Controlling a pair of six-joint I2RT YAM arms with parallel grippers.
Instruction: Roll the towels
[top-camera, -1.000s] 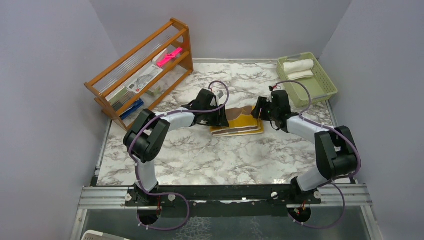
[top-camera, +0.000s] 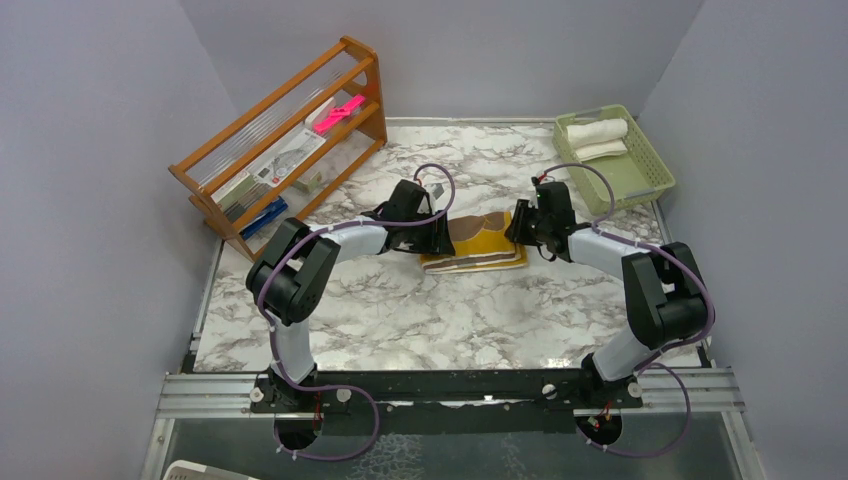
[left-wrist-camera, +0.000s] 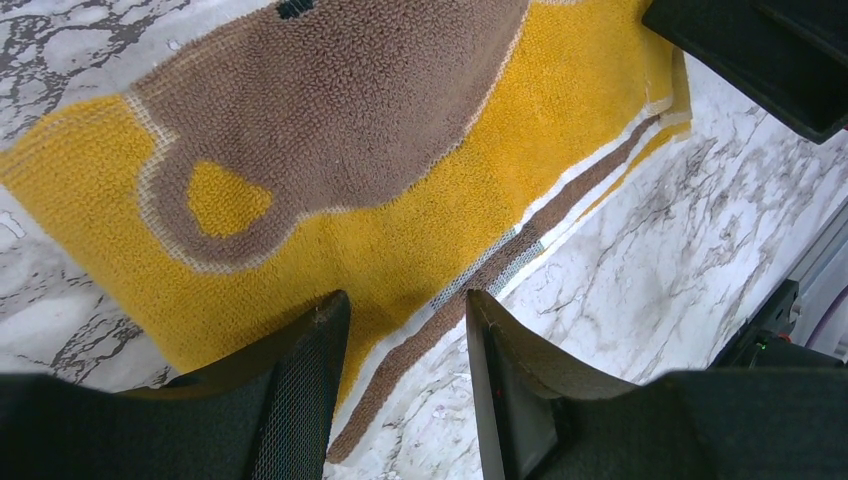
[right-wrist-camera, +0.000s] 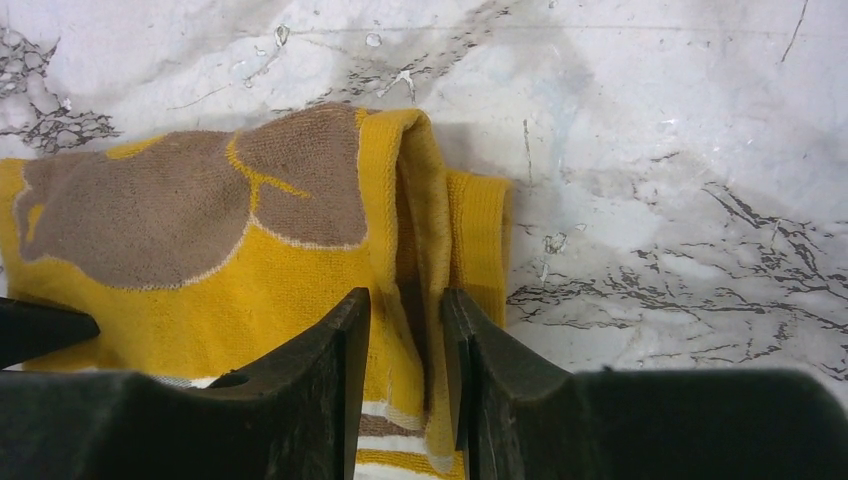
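Observation:
A folded yellow and brown towel (top-camera: 482, 246) with white stripes lies flat in the middle of the marble table. Over its left end is my left gripper, fingers apart, with the towel's striped front edge showing between and below them. My right gripper hovers at the towel's right end, its fingers part open on either side of the raised fold (right-wrist-camera: 384, 190). Whether the fingertips touch the cloth cannot be told. In the green basket (top-camera: 640, 178) at the back right lie white rolled towels (top-camera: 597, 133).
A wooden rack (top-camera: 290, 140) with boxes and a pink item (top-camera: 339, 114) stands at the back left. Clear marble (top-camera: 450, 325) stretches in front of the towel. The other arm's dark gripper part (left-wrist-camera: 760, 55) reaches into the left wrist view.
My right gripper has shifted slightly left over the towel's right end and its fingers have drawn closer together. The left gripper has barely moved; the towel lies in the same place.

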